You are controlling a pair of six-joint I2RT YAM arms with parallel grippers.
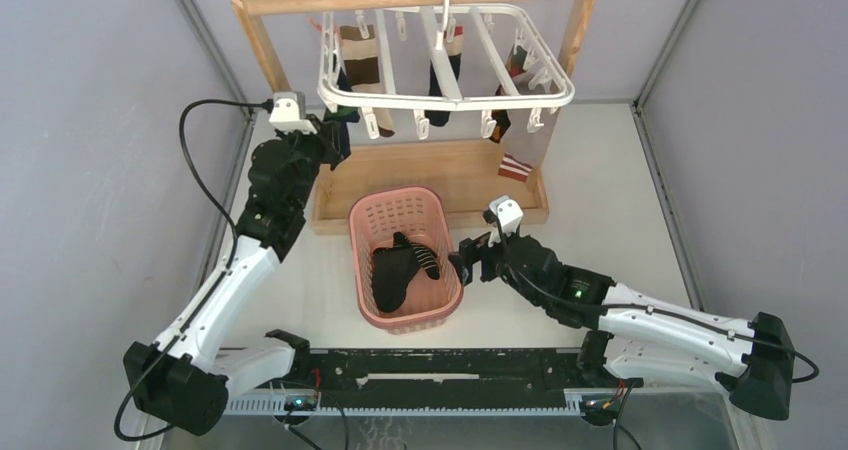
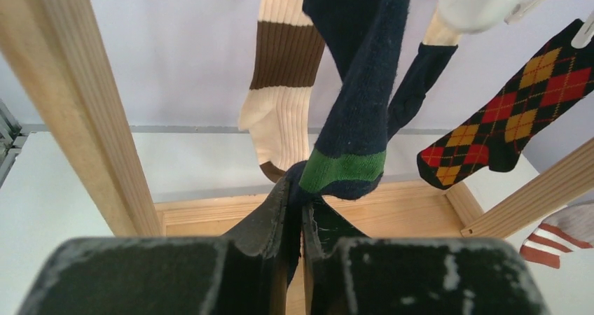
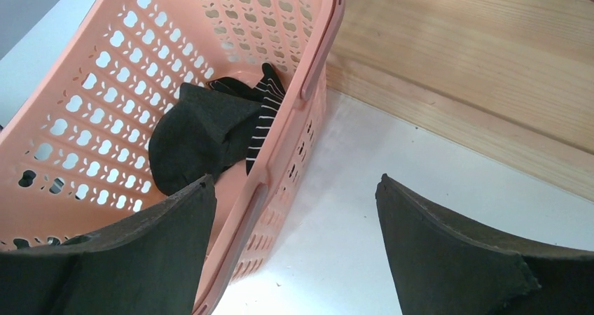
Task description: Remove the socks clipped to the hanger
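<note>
The white clip hanger (image 1: pixel 446 101) hangs from a wooden rack, with striped, dark and argyle socks (image 2: pixel 504 112) clipped to it. At its left, my left gripper is shut on a navy sock with a green band (image 2: pixel 350 133), which stretches up out of view in the left wrist view. Below, a pink basket (image 1: pixel 362 230) holds dark socks (image 3: pixel 192 133). My right gripper is open beside the basket's right side, with the rim between its fingers in view and no clear hold on it.
The wooden rack's posts (image 2: pixel 84 105) flank the socks, over a wooden base tray (image 1: pixel 490 175). White floor (image 1: pixel 610 230) is free at the right. Grey walls close both sides.
</note>
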